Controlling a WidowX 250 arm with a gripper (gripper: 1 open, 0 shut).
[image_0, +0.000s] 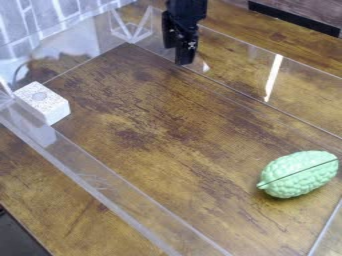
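My black gripper (181, 47) hangs at the top middle of the view, over the back of the wooden surface, with its arm running out of frame; its fingers are small and dark, apparently apart with nothing visible between them. A green bumpy oblong object like a bitter melon (299, 172) lies at the lower right. A white patterned box (42, 103) sits at the left, by the clear wall.
Transparent walls (94, 175) enclose the wooden work surface (160, 120). The middle of that surface is clear. A grey-and-white brick-patterned backdrop (40, 30) is behind at the top left.
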